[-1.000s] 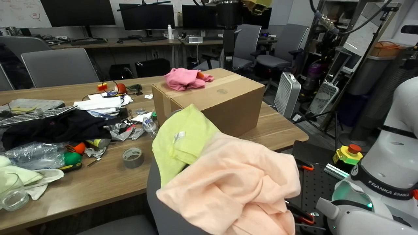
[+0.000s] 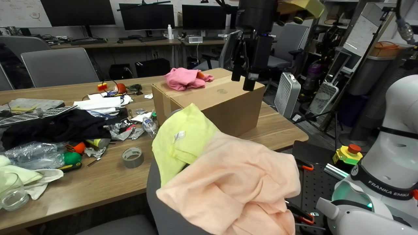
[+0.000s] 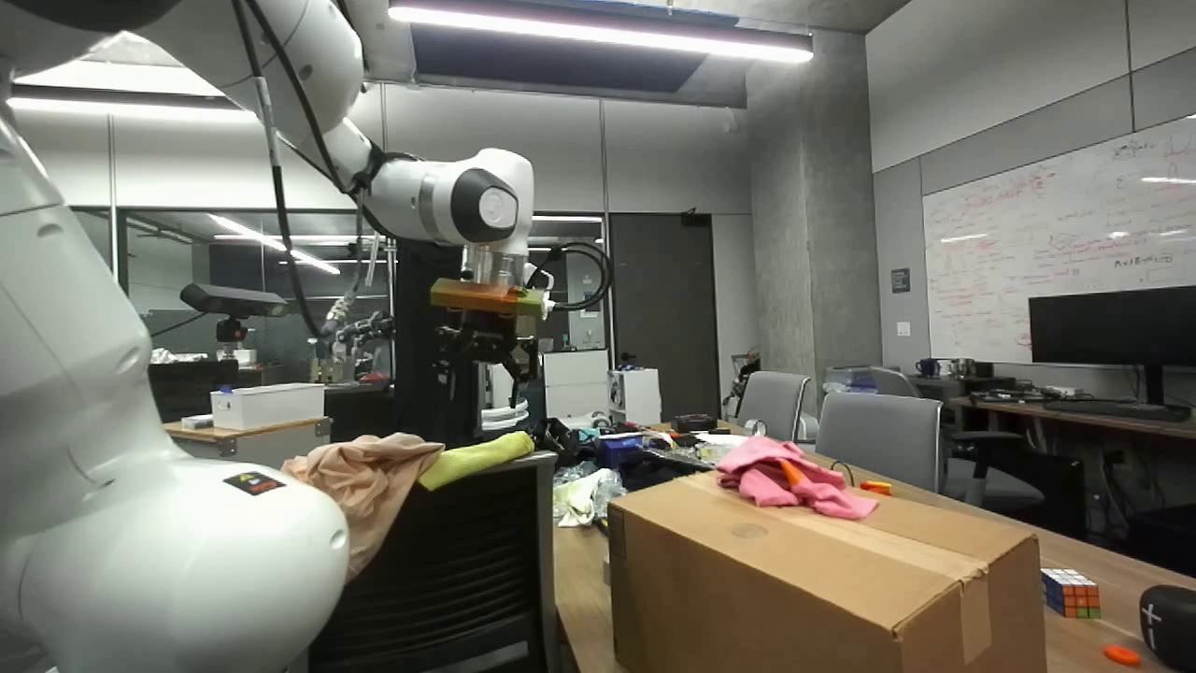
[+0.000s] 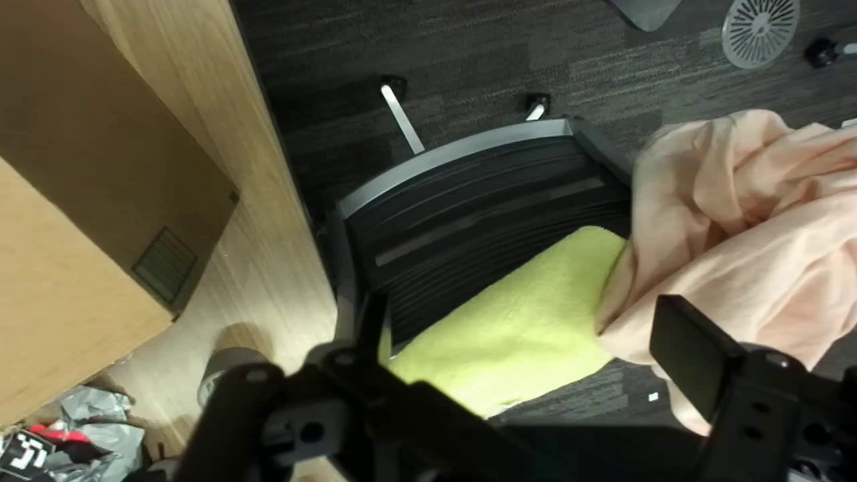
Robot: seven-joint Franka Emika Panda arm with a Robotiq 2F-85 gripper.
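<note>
My gripper point(image 2: 243, 80) hangs in the air with its fingers apart and nothing between them. In the wrist view its two black fingers point(image 4: 692, 353) stand wide, and below them lies a yellow-green cloth point(image 4: 518, 329). That cloth point(image 2: 190, 133) drapes over the top of a chair back point(image 3: 448, 561). Beside it on the same chair hangs a peach cloth point(image 2: 235, 180), bunched and partly over the yellow one. A pink cloth point(image 2: 186, 78) lies crumpled on the cardboard box, with something orange point(image 3: 793, 473) in its folds.
The large cardboard box point(image 3: 785, 583) stands on the wooden table point(image 2: 117, 178). Clutter covers the table's left side: a black cloth point(image 2: 58, 127), a tape roll point(image 2: 133, 158), a glass point(image 2: 12, 192). A Rubik's cube point(image 3: 1071, 593) sits beside the box.
In exterior view 1, my gripper has moved right and lower in the picture and turned, so both fingers now show. The cloths and the box have not moved.
</note>
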